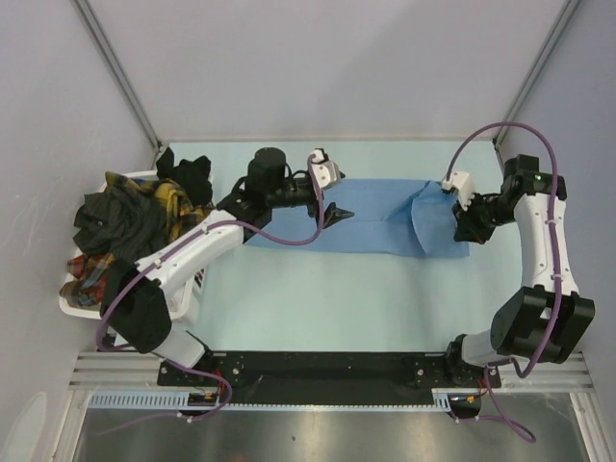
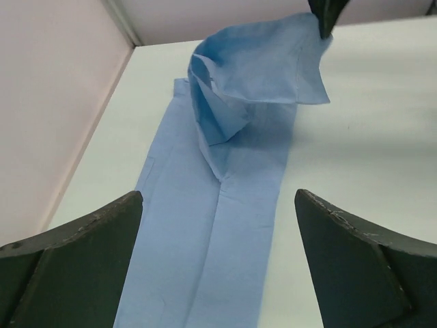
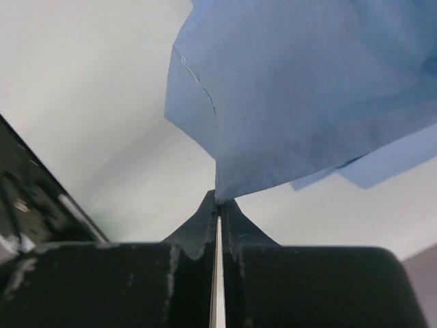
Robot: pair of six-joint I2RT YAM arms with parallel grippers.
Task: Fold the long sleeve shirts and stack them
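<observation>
A light blue long sleeve shirt [image 1: 371, 234] lies spread across the back half of the table. Its right end is lifted into a raised fold [image 2: 263, 58]. At that end my right gripper is shut on a corner of the blue cloth, which hangs from the fingertips above the table. Farther left, over the shirt's middle, my left gripper [image 1: 337, 214] stands open. In the left wrist view its two fingers [image 2: 82, 263] are wide apart, with the flat part of the shirt beyond and nothing held between them.
At the left stands a white bin [image 1: 183, 306] heaped with dark and plaid garments [image 1: 125, 226]. Bare table [image 1: 308, 298] stretches in front of the shirt. A dark rail [image 1: 327, 377] runs along the front edge.
</observation>
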